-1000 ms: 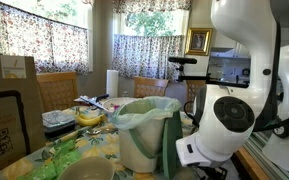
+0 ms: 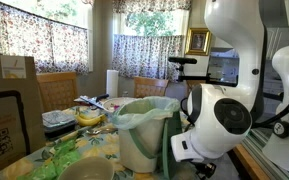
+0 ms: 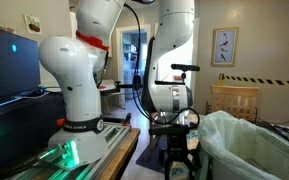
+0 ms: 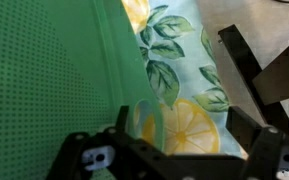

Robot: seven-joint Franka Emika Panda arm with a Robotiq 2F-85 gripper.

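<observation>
A green, finely textured panel (image 2: 169, 148) stands against the right side of a whitish bin (image 2: 136, 158) in the first exterior view. In the wrist view the green panel (image 4: 49, 90) fills the left side, with its edge close to the left finger. My gripper is open, pointing down toward the patterned tablecloth (image 4: 174, 50). Printed cloth shows between its fingers; whether any of the green edge lies within the gap I cannot tell. From the second exterior view, the gripper (image 3: 177, 158) is low beside the bin (image 3: 246, 150), its tips poorly visible.
A beige bowl (image 2: 87, 169) sits in front of the bin. Green packaging (image 2: 59, 158), a yellow item (image 2: 89, 117) and other clutter lie to the left, near a large cardboard box (image 2: 6, 115). A dark bracket-like object (image 4: 242, 55) lies past the cloth's edge.
The wrist has turned slightly and shifted a little to the left in the first exterior view. The bin and green panel look unmoved.
</observation>
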